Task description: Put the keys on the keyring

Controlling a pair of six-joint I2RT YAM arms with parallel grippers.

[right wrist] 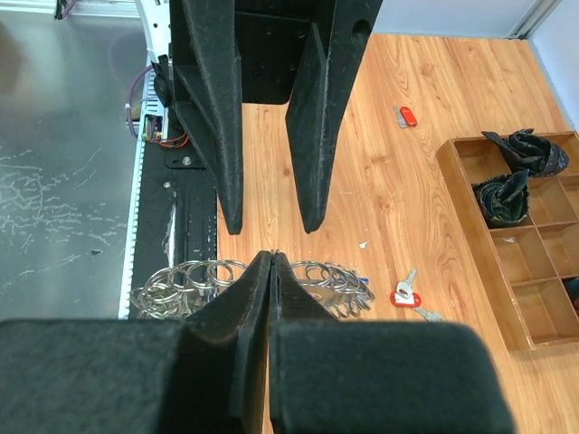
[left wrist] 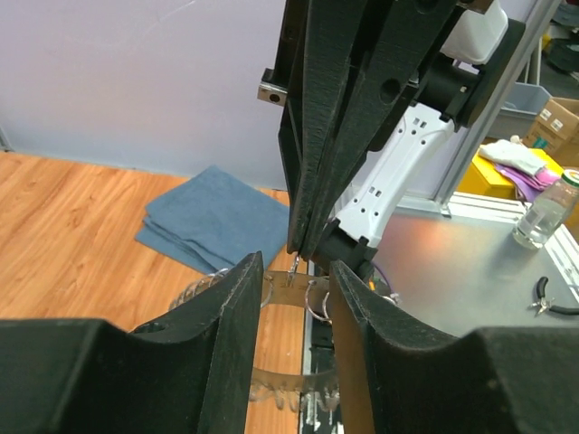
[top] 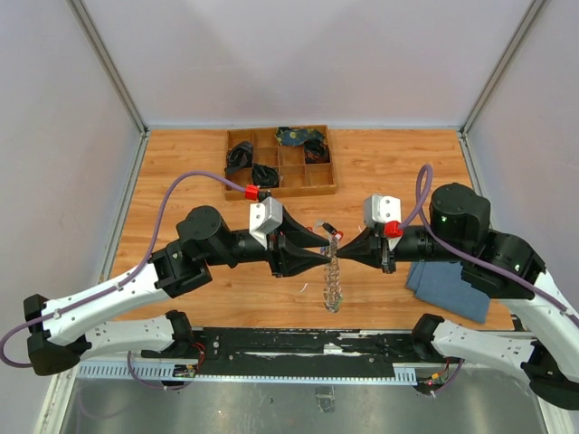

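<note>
The keyring, a loop of many small silver wire coils (top: 333,287), hangs in the air over the table. My right gripper (top: 340,252) is shut on a thin bit of its wire; in the left wrist view a silver piece shows just under those dark tips. Facing it, my left gripper stands open, its fingers (left wrist: 237,312) either side of the right tips and the upper coils, holding nothing. In the right wrist view, keys with a red tag (right wrist: 404,298) lie on the table beyond the coils. Another red-tagged key (right wrist: 407,116) lies farther up.
A wooden compartment tray (top: 308,191) with dark cloth bundles stands at the back. A folded blue cloth (top: 450,291) lies on the right side of the table. Bare wood (top: 181,298) surrounds the arms, and a black strip (top: 298,353) runs along the front.
</note>
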